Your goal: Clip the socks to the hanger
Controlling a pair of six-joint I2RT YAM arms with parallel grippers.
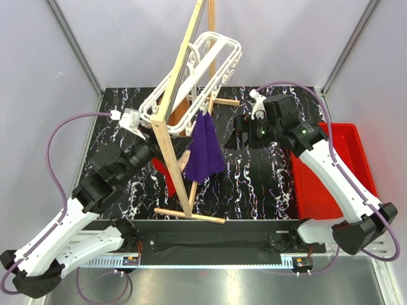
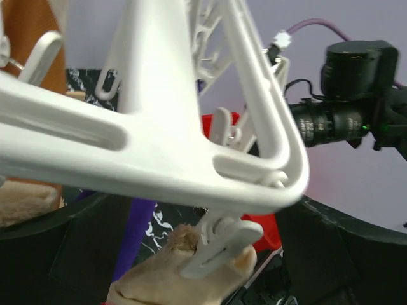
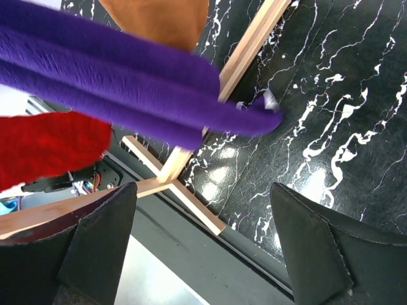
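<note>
The white hanger hangs tilted from the wooden stand. A purple sock hangs from its near right side, with a red sock and an orange-brown sock further left. In the left wrist view, a white clip is on a cream sock below the hanger's corner. My left gripper is open, its fingers spread either side of that corner. My right gripper stands open to the right of the purple sock, apart from it, nothing between its fingers.
The stand's wooden post rises close beside my left gripper, and its foot lies near the table's front edge. A red bin sits at the right. Between stand and bin the black marbled table is clear.
</note>
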